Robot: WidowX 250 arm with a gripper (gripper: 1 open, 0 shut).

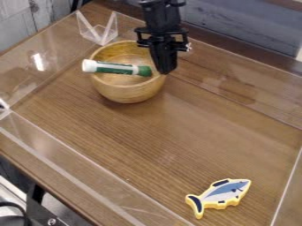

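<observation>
A white tube with a green band (118, 68) lies across a wooden bowl (127, 89) at the upper left of the table, its left end on the rim. My black gripper (165, 67) is at the bowl's right rim, just right of the tube's far end; it looks shut, with nothing visible between its fingers. A yellow-edged blue fish piece (218, 196) lies at the lower right, well away from the bowl.
Clear plastic pieces (97, 28) stand at the back left behind the bowl. The wooden table (165, 146) is otherwise bare in the middle and right. A grey wall borders the back.
</observation>
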